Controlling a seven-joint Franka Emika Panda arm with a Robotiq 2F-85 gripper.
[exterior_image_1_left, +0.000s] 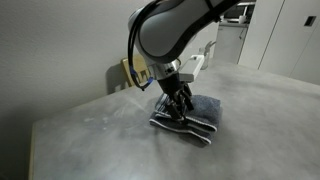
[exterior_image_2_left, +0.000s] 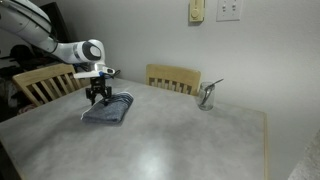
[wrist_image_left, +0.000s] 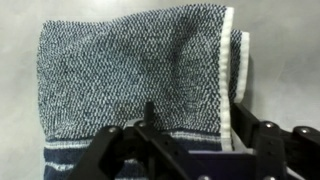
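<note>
A folded dark blue-grey towel (wrist_image_left: 130, 70) with white edging lies flat on the grey table. In the wrist view its layered edge (wrist_image_left: 226, 80) runs down the right side, and a striped band crosses the bottom. My gripper is right down at the towel, with one finger (wrist_image_left: 149, 112) over the cloth and the other (wrist_image_left: 238, 118) at the white edge. The fingers stand part open across that edge strip. Whether any cloth is pinched between them is not clear. In exterior view 1 the gripper (exterior_image_1_left: 182, 108) covers part of the towel (exterior_image_1_left: 205, 112).
Wooden chairs (exterior_image_2_left: 172, 77) stand behind the table's far edge. A glass jar with a utensil (exterior_image_2_left: 207, 97) sits near the back of the table (exterior_image_2_left: 190, 140). The wide tabletop beside the towel is bare.
</note>
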